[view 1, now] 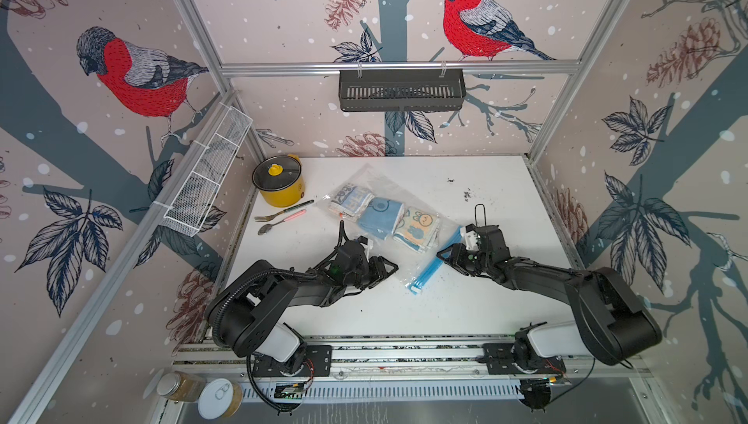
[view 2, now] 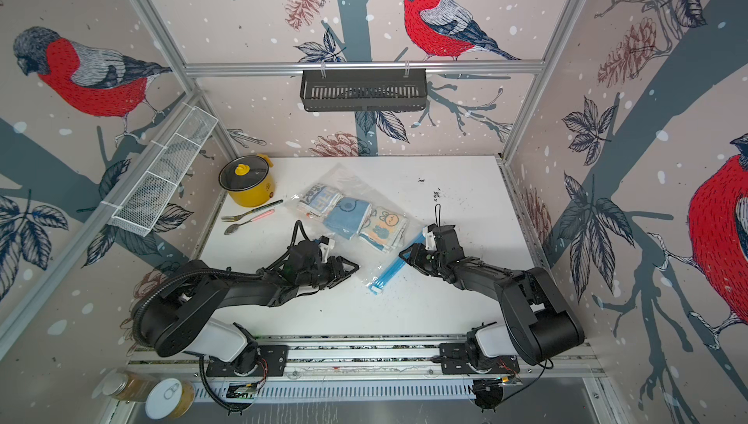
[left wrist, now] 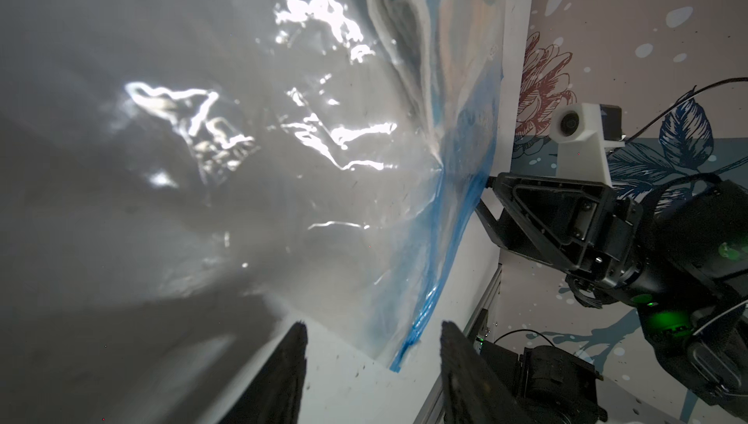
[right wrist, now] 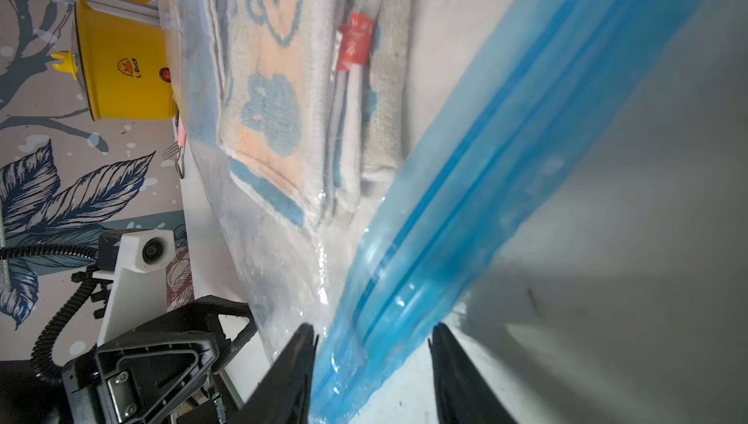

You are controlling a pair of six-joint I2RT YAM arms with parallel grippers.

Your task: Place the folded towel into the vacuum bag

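Note:
A clear vacuum bag [view 1: 401, 268] with a blue sealing strip [right wrist: 483, 175] lies diagonally on the table, with several folded towels [view 1: 415, 227] in it or beneath its film. My left gripper hovers beside the bag's front left part, its fingers apart, the strip's lower end seen between them from above. My right gripper is over the blue strip, fingers apart on either side of it in the right wrist view; whether it touches is unclear.
A yellow pot [view 1: 276, 190], a fork [view 1: 280, 212] and a spoon [view 1: 280, 221] are at the left back. A dark shelf basket [view 1: 401, 101] hangs on the back rail. The table's back right [view 1: 506, 182] is clear.

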